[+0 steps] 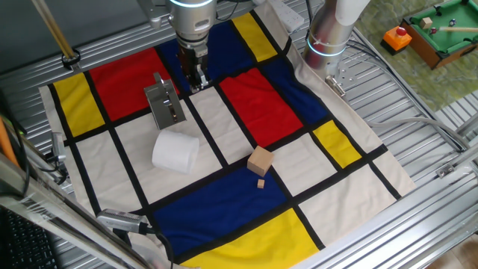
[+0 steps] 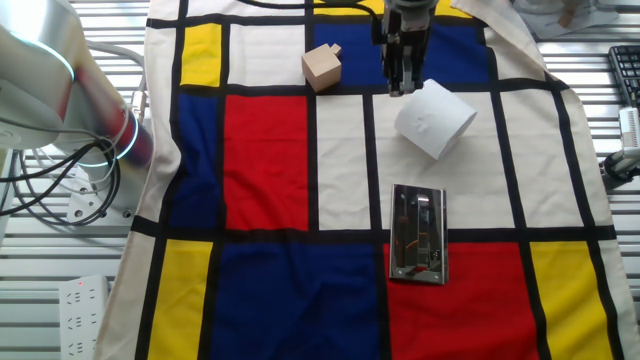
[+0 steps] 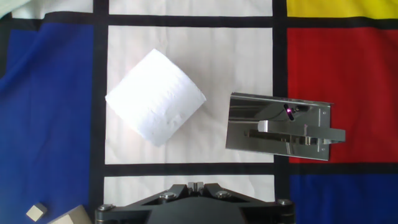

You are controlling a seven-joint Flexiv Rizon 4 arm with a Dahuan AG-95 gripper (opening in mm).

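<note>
A white paper roll (image 1: 175, 152) lies on its side on a white patch of the patterned cloth, also seen in the wrist view as a roll (image 3: 155, 98). Beside it is a shiny metal holder (image 1: 164, 103) with a raised arm; from above, the holder (image 3: 249, 118) spans the white and red patches. My gripper (image 1: 199, 84) hangs over the cloth's back part, apart from both. In the wrist view the gripper has its fingertips together, with nothing visible between them.
A wooden cube (image 1: 260, 160) and a much smaller wooden cube (image 1: 261, 183) sit by the blue patch. Cloth to the right of the cubes is bare (image 1: 347, 198). A robot column (image 1: 328, 41) stands at the back edge, and a cable-fed device (image 1: 123, 222) is at the front left.
</note>
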